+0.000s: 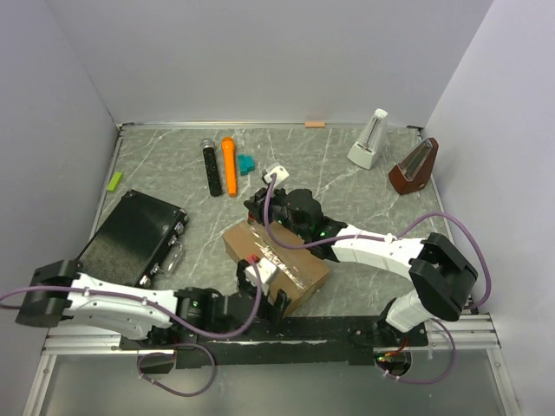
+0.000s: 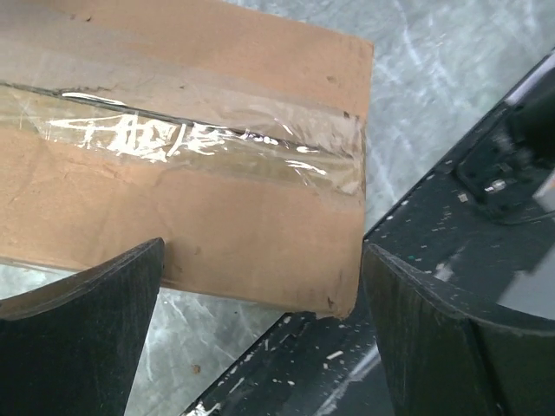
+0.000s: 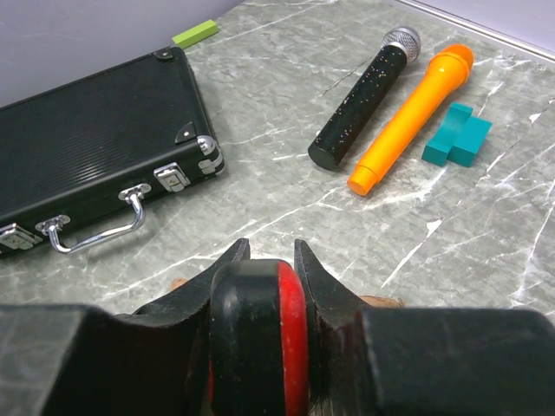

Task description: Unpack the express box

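The taped cardboard box (image 1: 299, 277) lies at the front centre; in the left wrist view its top shows a strip of shiny tape (image 2: 173, 139). My left gripper (image 1: 264, 299) is over the box's near part, open, its fingers either side of the box's corner in the left wrist view. My right gripper (image 1: 253, 206) is at the box's far end, shut on a red-and-black tool (image 3: 258, 338), whose lower part is hidden.
A black case (image 1: 126, 234) lies at left. Behind are a black microphone (image 1: 211, 169), an orange microphone (image 1: 229, 165), teal blocks (image 1: 245, 164) and two metronomes (image 1: 368, 139) at back right. A green block (image 1: 114, 181) sits far left.
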